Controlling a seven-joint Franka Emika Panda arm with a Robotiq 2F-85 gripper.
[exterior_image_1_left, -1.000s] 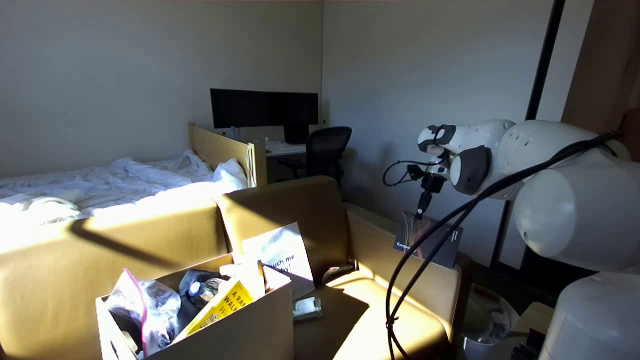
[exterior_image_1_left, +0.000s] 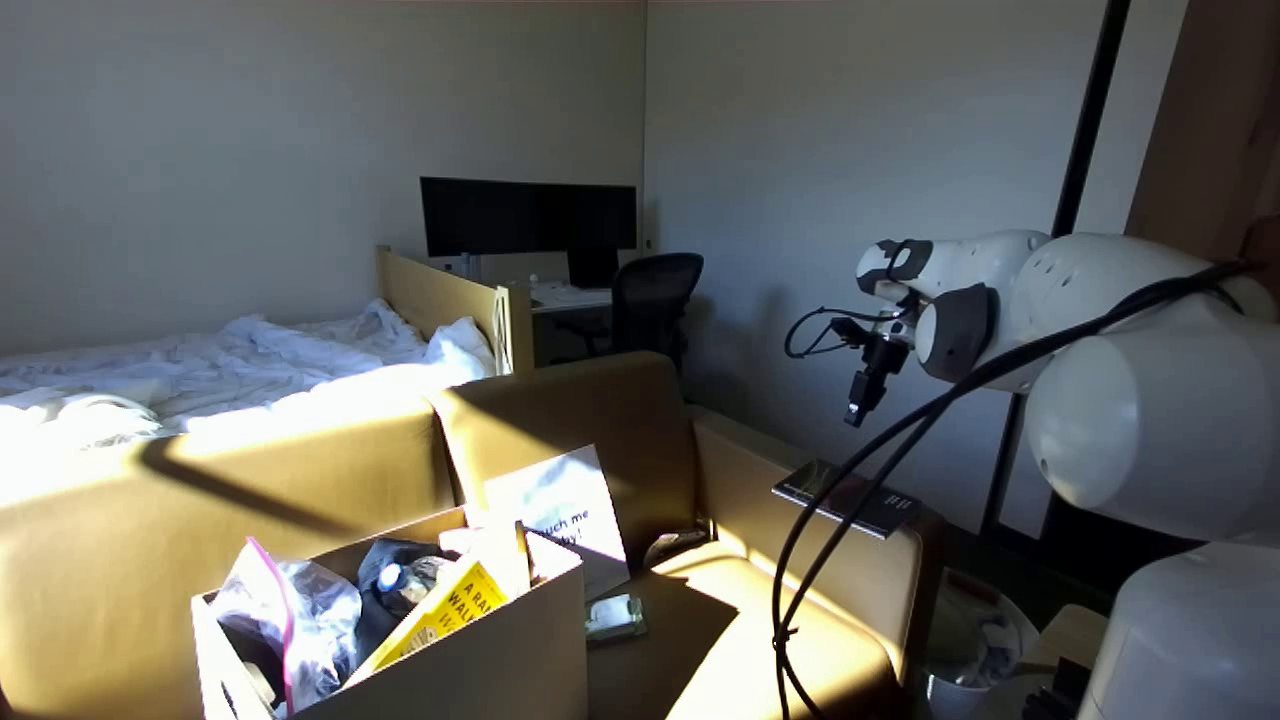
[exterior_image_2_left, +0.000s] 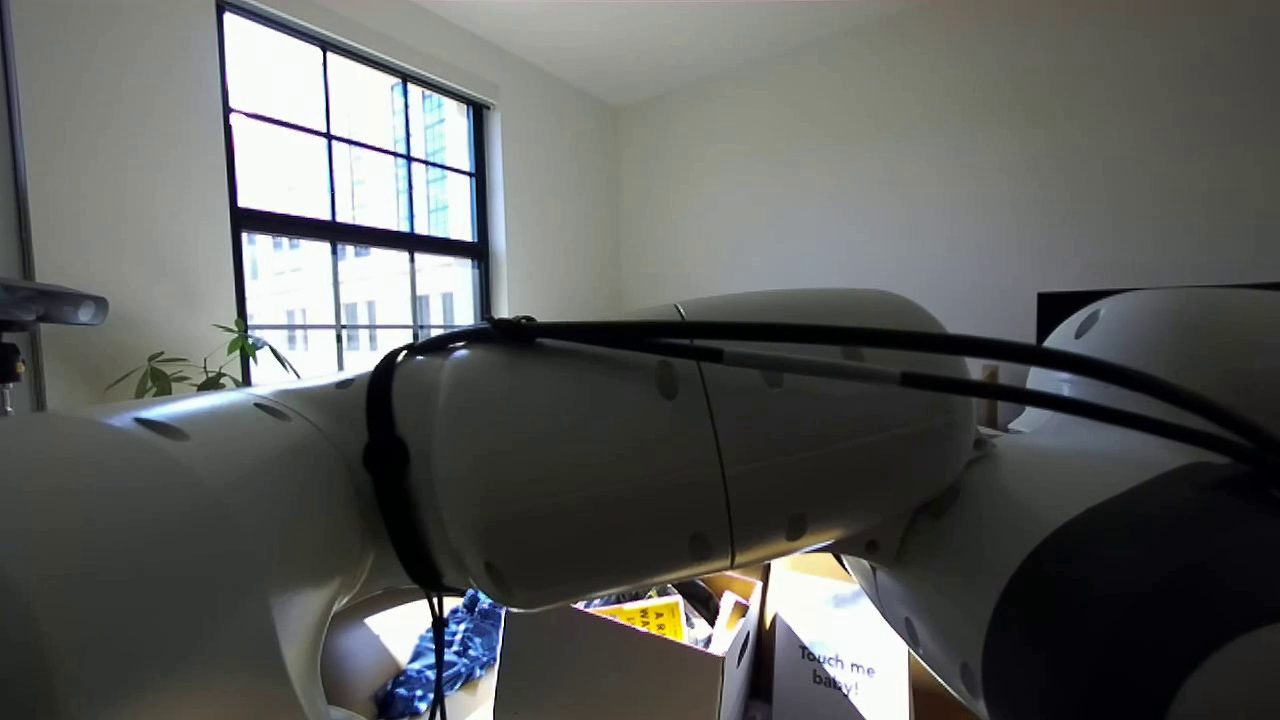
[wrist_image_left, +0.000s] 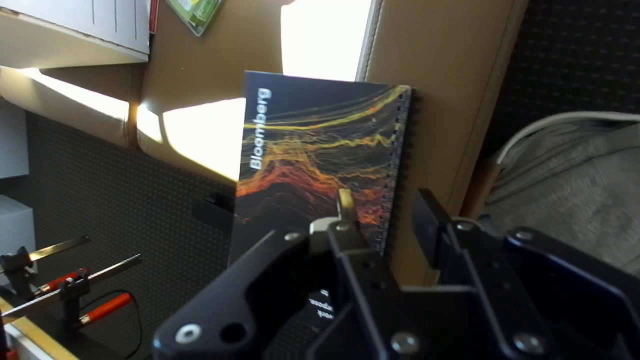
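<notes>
A dark spiral-bound Bloomberg notebook (wrist_image_left: 300, 150), its cover streaked with yellow and orange lines, lies on the tan sofa's armrest (exterior_image_1_left: 834, 558). Exterior view 1 shows the notebook (exterior_image_1_left: 806, 481) roughly flat there, partly crossed by the arm's cables. My gripper hangs above its spiral side in the wrist view, fingers apart and nothing between them. From the side, the gripper (exterior_image_1_left: 855, 415) is clear of the notebook, with a gap below. Exterior view 2 does not show the gripper; the arm covers much of that view.
An open box (exterior_image_1_left: 480, 654) of mixed items stands on the sofa, beside a white sign (exterior_image_1_left: 564, 498) and a small green-and-clear package (exterior_image_1_left: 615, 616). A lined bin (exterior_image_1_left: 972, 636) stands right of the armrest. Clamps (wrist_image_left: 72, 291) appear at lower left in the wrist view.
The notebook was tilted up at the gripper's fingertips; now it lies down on the armrest, released. My gripper has risen slightly and shifted right in exterior view 1.
</notes>
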